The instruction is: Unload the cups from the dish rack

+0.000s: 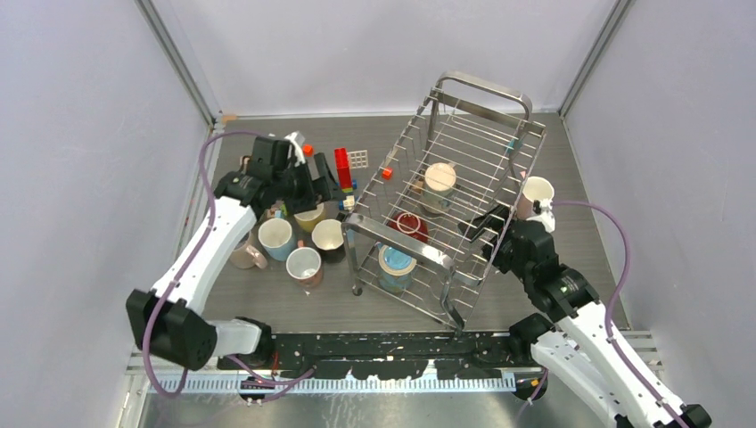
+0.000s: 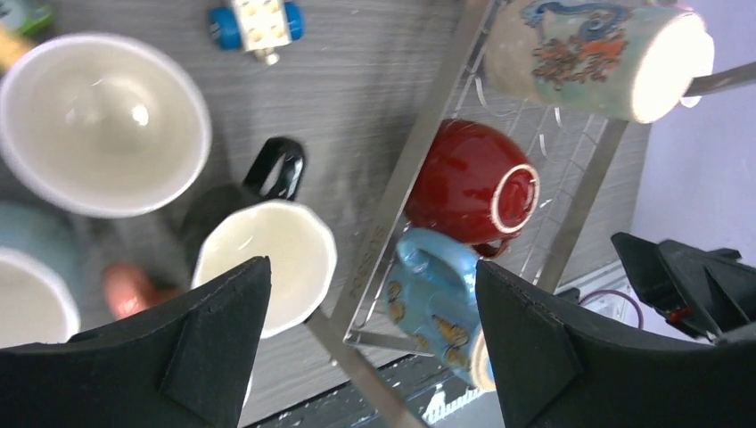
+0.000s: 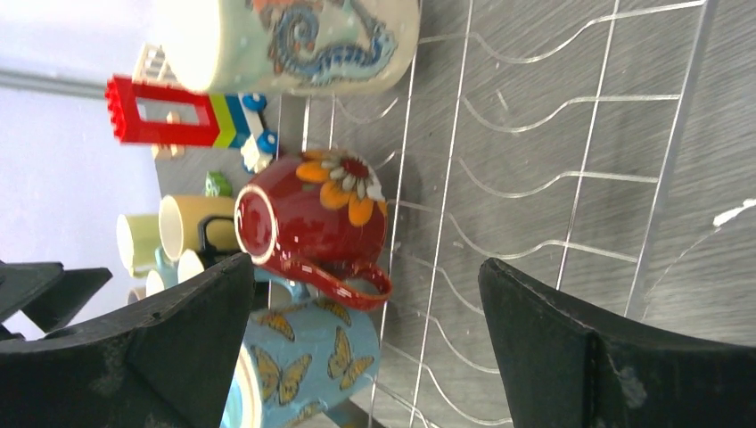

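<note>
A metal dish rack point(image 1: 481, 98) holds three cups standing upside down: a red cup point(image 3: 303, 218) with a flower, a blue butterfly cup point(image 3: 312, 361), and a pale cup point(image 3: 330, 45) with a seahorse. My left gripper is open and empty, raised over the standing cups left of the rack, among them a white-lined black cup point(image 1: 328, 234). My right gripper is open and empty, at the rack's right side, facing the red and blue cups.
Toy bricks point(image 1: 342, 168) lie behind the standing cups. A pinkish cup point(image 1: 538, 192) stands right of the rack. Free table shows at the back left and front.
</note>
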